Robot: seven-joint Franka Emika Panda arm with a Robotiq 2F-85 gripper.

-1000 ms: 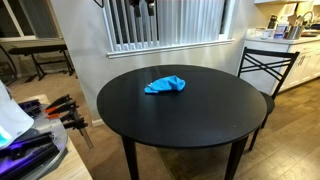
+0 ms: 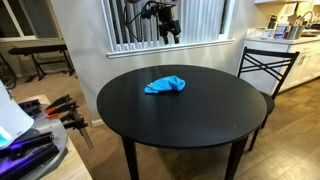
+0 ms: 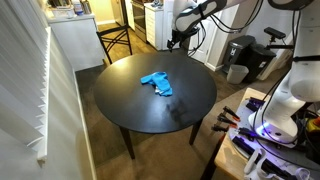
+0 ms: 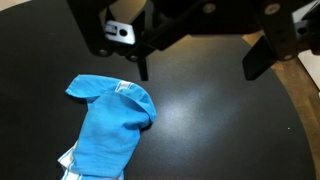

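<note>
A crumpled blue cloth point(image 2: 165, 85) lies on the round black table point(image 2: 210, 120). In the second exterior view the cloth point(image 3: 157, 82) rests near the middle of the tabletop. Over the far side of the table, high above its surface, hangs my gripper point(image 2: 172, 39), clear of the cloth. Seen from the wrist, the gripper is open, its dark fingers wide apart and only bare tabletop between them. The cloth point(image 4: 110, 125) shows below and left of that gap, with white-striped edges.
A black chair point(image 2: 268, 72) stands at the table's right. On the near left are a white machine part point(image 2: 12, 118) and a red-and-black device point(image 2: 62, 108). Apart from the cloth, the tabletop is clear.
My arm has come down and to the right in the first exterior view, from near the top edge. The cloth has stayed where it was.
</note>
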